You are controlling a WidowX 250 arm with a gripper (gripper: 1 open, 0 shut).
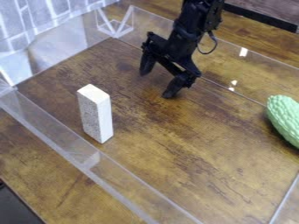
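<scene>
A black robot arm reaches in from the top centre, and its gripper (162, 75) hangs over the wooden surface at upper middle, its dark fingers spread apart. I see nothing clearly between them, though the dark parts are hard to separate. A white upright block (94, 114) with a speckled side stands at the left. A pale green, bumpy object like a bitter melon (284, 118) lies at the right edge, partly out of view.
Clear plastic walls (70, 153) border the wooden surface (176, 166) on several sides. A white crumpled cloth (41, 26) is at the top left, outside the walls. The middle and lower middle are bare.
</scene>
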